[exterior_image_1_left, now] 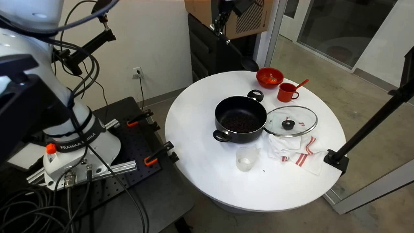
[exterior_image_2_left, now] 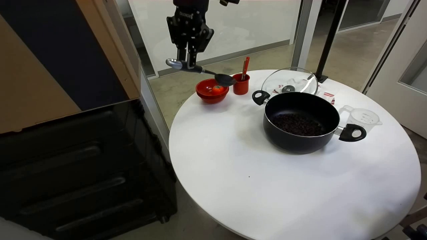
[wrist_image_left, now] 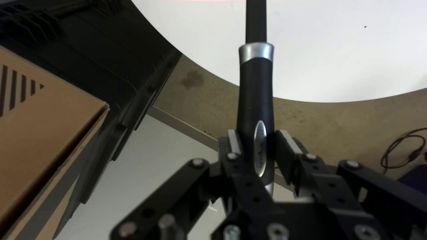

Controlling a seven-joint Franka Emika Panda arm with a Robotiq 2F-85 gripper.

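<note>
Held by its dark handle, a black spoon with a deep bowl [exterior_image_2_left: 225,80] hangs over the far side of the table; my gripper is shut on that handle, one finger on each side. In exterior view 2 the gripper [exterior_image_2_left: 186,64] is above and left of the red bowl [exterior_image_2_left: 206,96], which holds a tomato [exterior_image_2_left: 218,89]. The spoon's head [exterior_image_1_left: 249,64] appears just left of the red bowl [exterior_image_1_left: 267,85] in exterior view 1. Near the table's middle stands a black pot [exterior_image_1_left: 241,136] with dark beans [exterior_image_1_left: 241,122] inside.
A red mug [exterior_image_1_left: 286,94] with a red-handled utensil stands beside the bowl. The glass lid [exterior_image_1_left: 291,121] lies partly over a striped towel [exterior_image_1_left: 306,151]. A clear measuring cup [exterior_image_1_left: 246,159] is by the pot. A cardboard box [exterior_image_2_left: 36,76] rises left. The table's near-left part [exterior_image_2_left: 224,168] is clear.
</note>
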